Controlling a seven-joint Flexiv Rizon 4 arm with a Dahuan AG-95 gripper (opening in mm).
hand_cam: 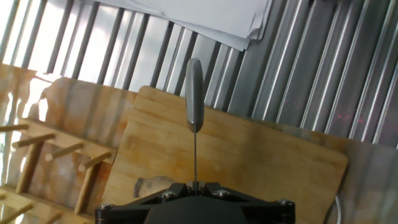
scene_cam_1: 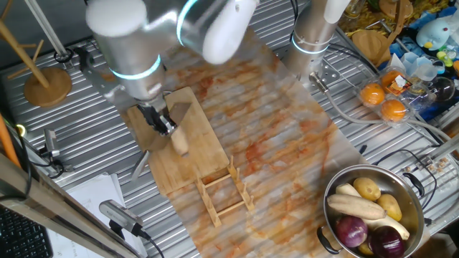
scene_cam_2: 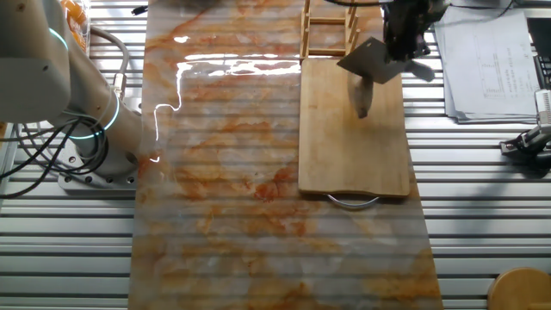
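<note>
My gripper is shut on a knife, its thin blade running edge-on away from between the fingers in the wrist view to a grey handle point(hand_cam: 194, 93). Exterior view 2 shows the broad metal blade point(scene_cam_2: 370, 60) above the wooden cutting board point(scene_cam_2: 344, 155), close over a pale elongated vegetable point(scene_cam_2: 361, 96). Part of that vegetable is hidden behind the blade and gripper. Whether blade and vegetable touch, I cannot tell. From exterior view 1, the gripper point(scene_cam_1: 166, 126) hangs over the board's far left part.
A wooden rack point(scene_cam_1: 225, 195) with pegs stands by the board's end. At the lower right, a steel pot point(scene_cam_1: 331, 215) holds potatoes, purple onions and long pale vegetables. Papers point(scene_cam_2: 486, 65) lie beyond the mat. The marbled mat point(scene_cam_2: 232, 172) beside the board is clear.
</note>
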